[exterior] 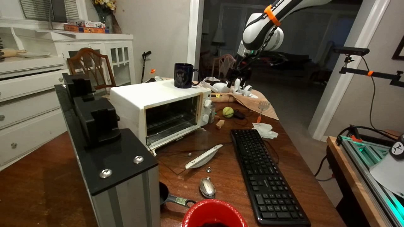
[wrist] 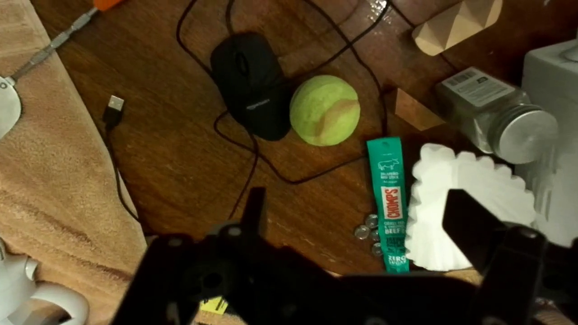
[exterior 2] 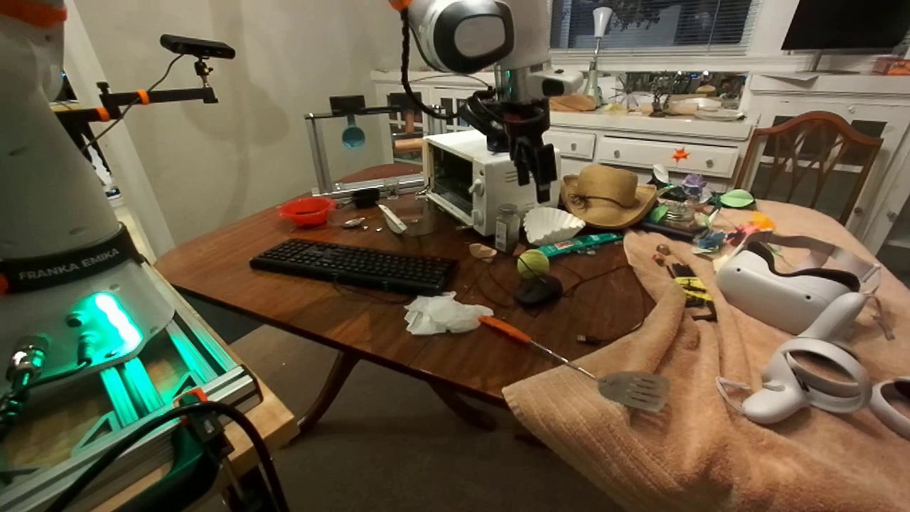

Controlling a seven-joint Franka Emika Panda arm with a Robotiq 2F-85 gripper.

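Observation:
My gripper is open, its black fingers spread wide above the table with nothing held between them. Below it in the wrist view lies a green Chomps beef stick [wrist: 390, 200], beside a white fluted paper filter [wrist: 460, 200] that the right finger partly covers. A yellow-green tennis ball [wrist: 325, 111] sits against a black mouse [wrist: 252, 84]. A glass jar with a metal lid [wrist: 496, 113] lies toward the right of that view. In the second exterior view the gripper [exterior 2: 539, 183] points down in front of the toaster oven, left of the straw hat [exterior 2: 606, 195].
A white toaster oven [exterior: 163, 109] carries a dark mug [exterior: 184, 75] on top. Peach towel [exterior 2: 589, 444], headset [exterior 2: 785, 286] and spatula [exterior 2: 631, 388] occupy one end of the table. Cables cross the wood around the mouse. A keyboard [exterior 2: 354, 266] lies along the edge.

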